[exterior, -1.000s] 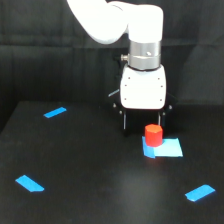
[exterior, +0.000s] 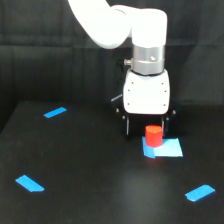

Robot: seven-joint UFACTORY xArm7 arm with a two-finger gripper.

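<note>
A white robot arm reaches down from the top centre, and its gripper [exterior: 147, 124] is lowered with one dark finger on either side of a small red cylinder [exterior: 154, 136]. The fingers stand apart, with the cylinder between and slightly below their tips; whether they touch it cannot be told. The cylinder stands upright on light blue paper squares [exterior: 168, 148] on the black table.
Short blue tape strips lie at the back left [exterior: 55, 112], front left [exterior: 29, 183] and front right [exterior: 200, 192]. The rest of the dark table [exterior: 90, 175] is clear, with a black backdrop behind.
The gripper has moved right and slightly down, closer over the red cylinder. The cylinder looks unmoved.
</note>
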